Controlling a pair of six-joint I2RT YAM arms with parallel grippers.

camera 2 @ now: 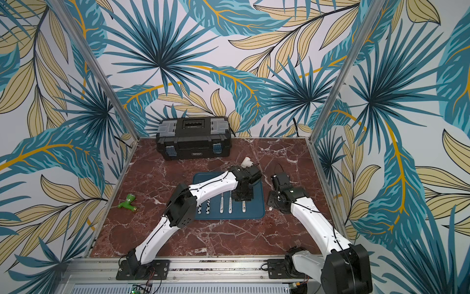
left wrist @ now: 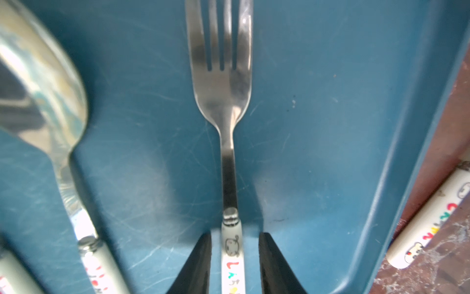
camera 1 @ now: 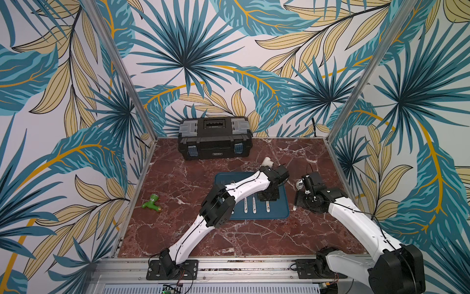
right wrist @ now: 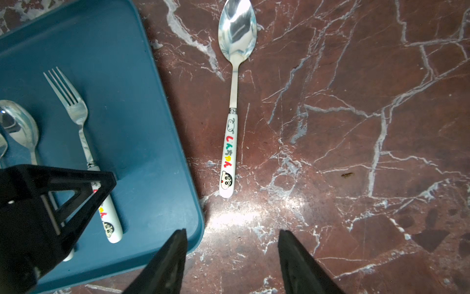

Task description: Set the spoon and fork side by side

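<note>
The fork (left wrist: 227, 98) lies flat on the blue tray (right wrist: 151, 147), its white patterned handle between the fingers of my left gripper. That gripper is open, with a gap on both sides of the handle. On the marble to the right of the tray lies the matching spoon (right wrist: 232, 122), bowl pointing away, as the right wrist view shows. My right gripper stands open with nothing between its fingers, nearer than the spoon's handle end.
Further spoons, one of them a silver spoon (left wrist: 44, 93), lie left of the fork on the tray. A black toolbox (camera 1: 215, 137) stands at the back. A green object (camera 1: 151, 202) sits far left. Marble right of the spoon is clear.
</note>
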